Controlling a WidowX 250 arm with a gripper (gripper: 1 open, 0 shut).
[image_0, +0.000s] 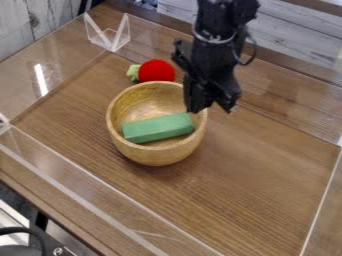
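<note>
A wooden bowl (155, 151) holds a green block (158, 128). The dark arm comes down from the top centre, its gripper (203, 100) hanging over the bowl's right rim; whether its fingers are open or shut is hard to tell. A red round object (155, 71) with a small green part lies behind the bowl.
A clear plastic V-shaped piece (110, 30) stands at the upper left. The wooden table (254, 180) is bare to the right and front. Dark cables curl at the lower left corner.
</note>
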